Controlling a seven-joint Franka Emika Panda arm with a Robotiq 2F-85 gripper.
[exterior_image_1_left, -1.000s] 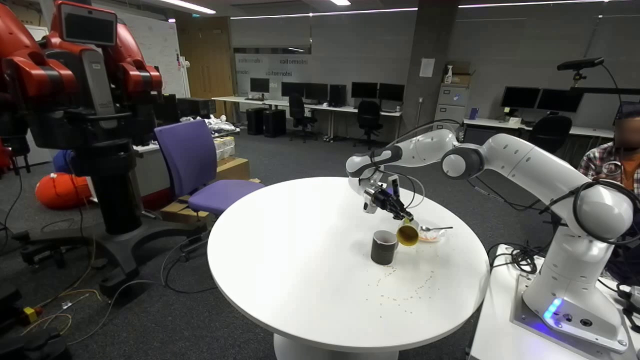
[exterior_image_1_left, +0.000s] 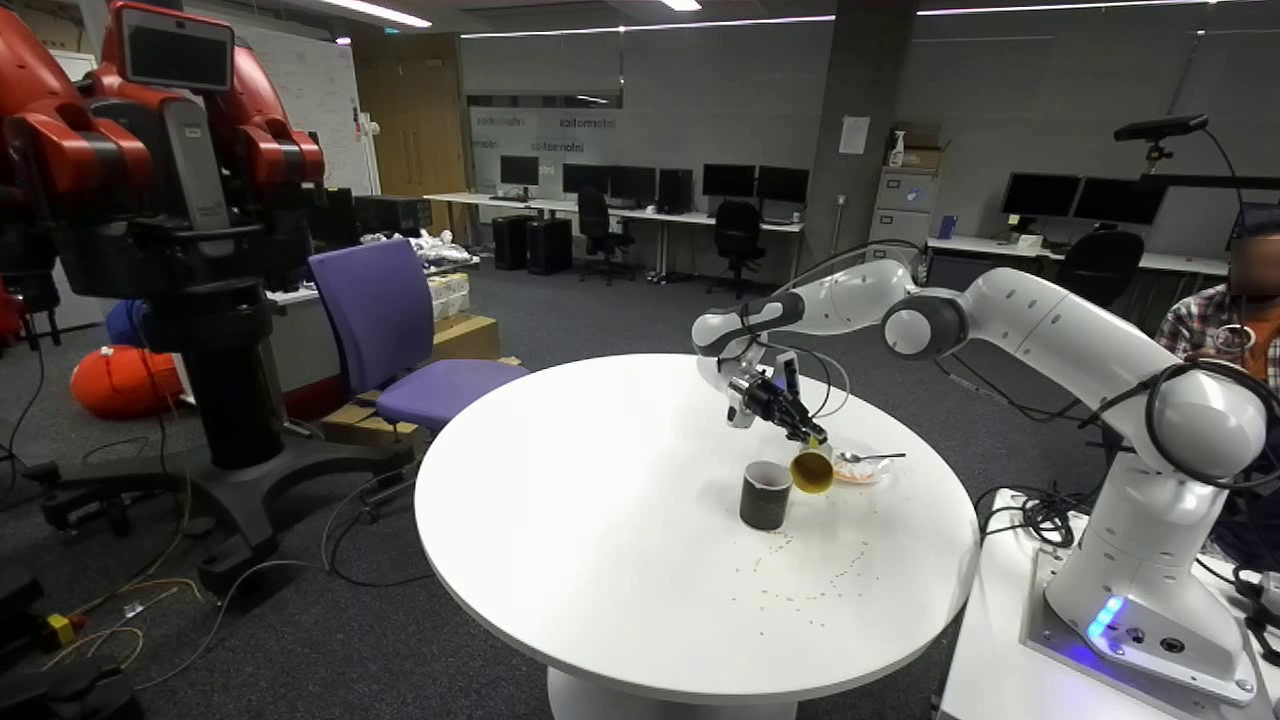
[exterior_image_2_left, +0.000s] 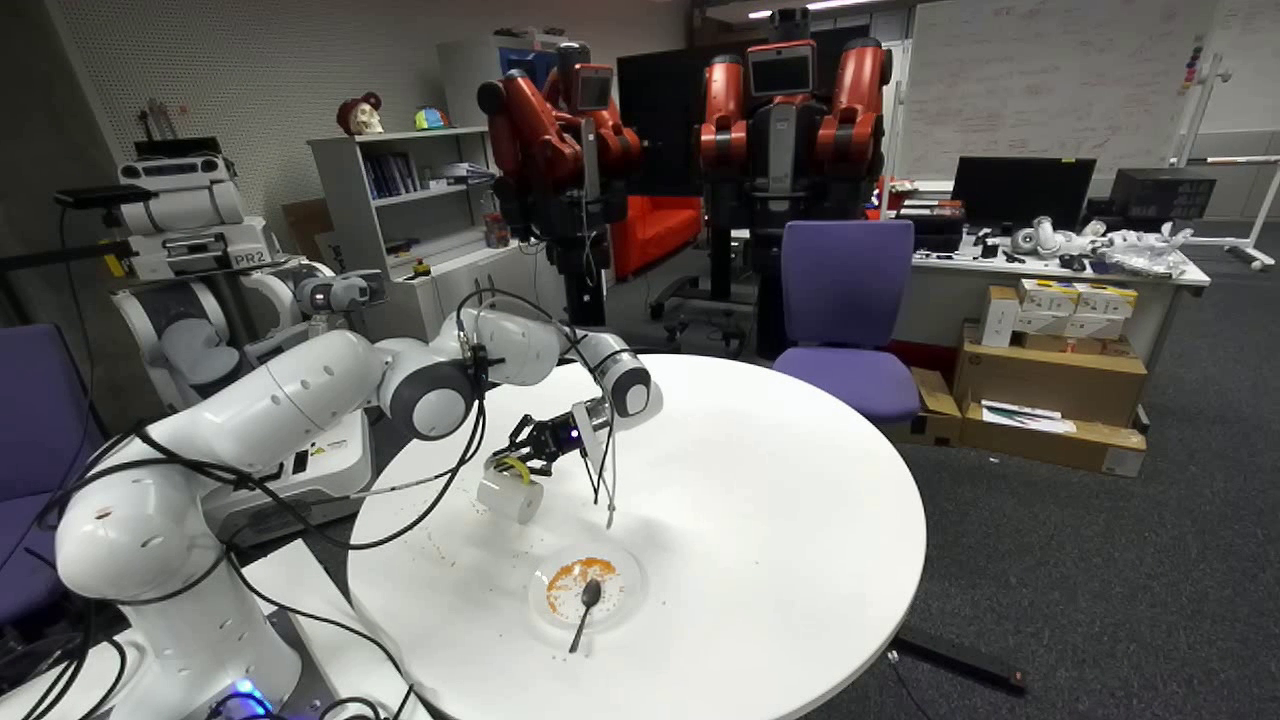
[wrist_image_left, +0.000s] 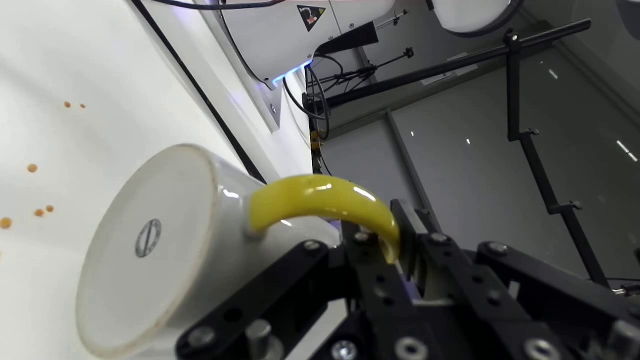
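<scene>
My gripper is shut on the yellow handle of a white mug (wrist_image_left: 150, 240) with a yellow inside. In exterior view 1 this mug (exterior_image_1_left: 812, 469) is tipped on its side, its mouth facing the camera, right beside a dark grey mug (exterior_image_1_left: 764, 496) that stands upright on the table. Whether the two mugs touch I cannot tell. From the other side, the tipped mug (exterior_image_2_left: 509, 493) shows its white base, and the dark mug is hidden. Whatever is inside either mug cannot be made out.
A clear plate (exterior_image_2_left: 632, 596) with orange bits and a spoon (exterior_image_2_left: 585, 613) rests on the round white table (exterior_image_2_left: 768, 540). Small orange bits (exterior_image_1_left: 828, 596) lie scattered around the mugs. The table's side toward the purple chair (exterior_image_1_left: 396, 336) is free.
The held mug and the dark mug have each shifted very slightly to the left in exterior view 1. The arm looks almost the same.
</scene>
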